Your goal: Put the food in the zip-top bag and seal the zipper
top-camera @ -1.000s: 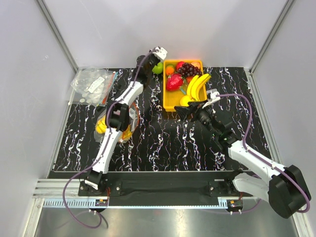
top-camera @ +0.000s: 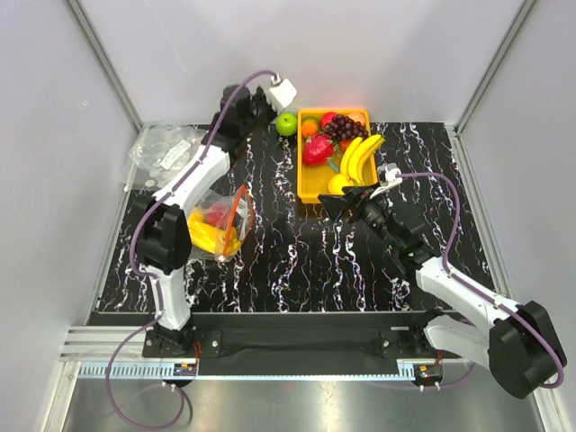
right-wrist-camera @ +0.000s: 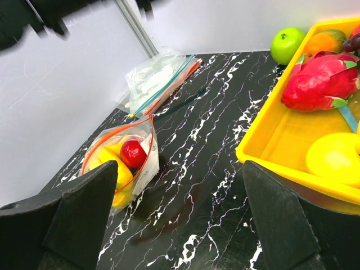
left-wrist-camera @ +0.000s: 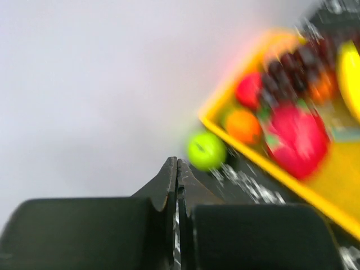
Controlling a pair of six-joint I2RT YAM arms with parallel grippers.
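Note:
The green apple (top-camera: pixel 286 124) rests on the table against the outside of the yellow tray's back left corner. In the left wrist view it lies beyond my left gripper, whose fingertips meet with nothing between them. That arm is raised over the back left. An upright zip bag (right-wrist-camera: pixel 151 175) with an orange-edged mouth stands open at the left, holding yellow food and a red piece. My right gripper hangs near the tray's front edge, its fingers wide apart and empty.
The yellow tray (top-camera: pixel 308 184) holds dragon fruit (right-wrist-camera: pixel 315 84), grapes (top-camera: pixel 345 128), bananas (top-camera: pixel 364 155) and other fruit. Flat spare bags (top-camera: pixel 166 157) lie at the back left. Bare marble table (top-camera: pixel 297 270) spreads in front of the tray.
The fingers of my left gripper closed at the green apple but didn't catch it. My left gripper rose away from the apple, empty. The apple still sits by the tray corner. The right arm looks nearly still.

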